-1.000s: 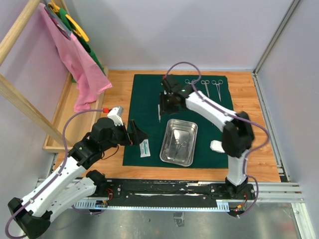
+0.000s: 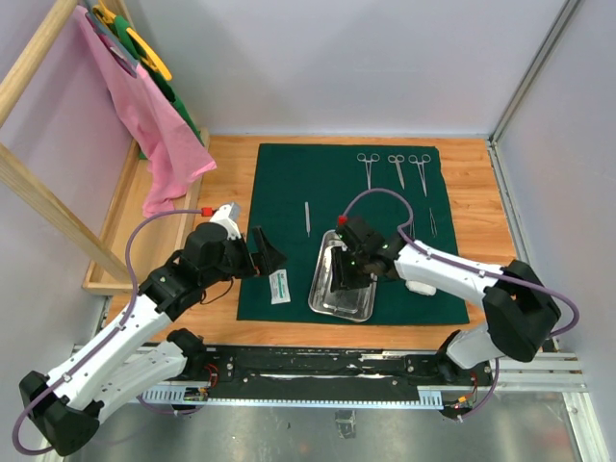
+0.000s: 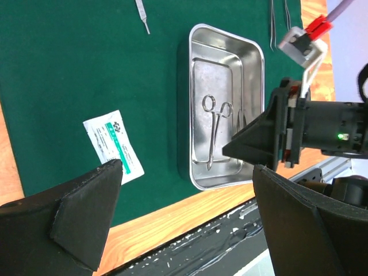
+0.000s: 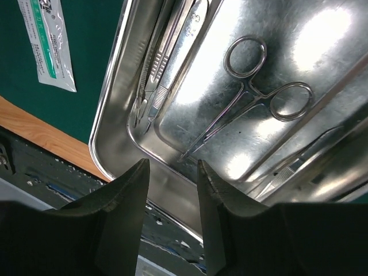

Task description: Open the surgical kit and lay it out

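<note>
The metal tray lies on the green cloth. Inside it, scissor-like forceps rest near the middle, several slim handled instruments line one long side, and another lies by the opposite wall. Over the tray is my right gripper, open, its fingertips near the tray's front end and nothing between them. My left gripper is open and empty, left of the tray above the white packet. At the cloth's back lie scissor-handled clamps, with a scalpel-like tool further left.
White gauze sits right of the tray, partly behind my right arm. Tweezers lie at the cloth's right side. A wooden rack with a pink cloth stands at the left. The cloth's back left is otherwise clear.
From near the scalpel-like tool, my right gripper has swung right and toward the front and is now over the tray. The left arm has barely moved.
</note>
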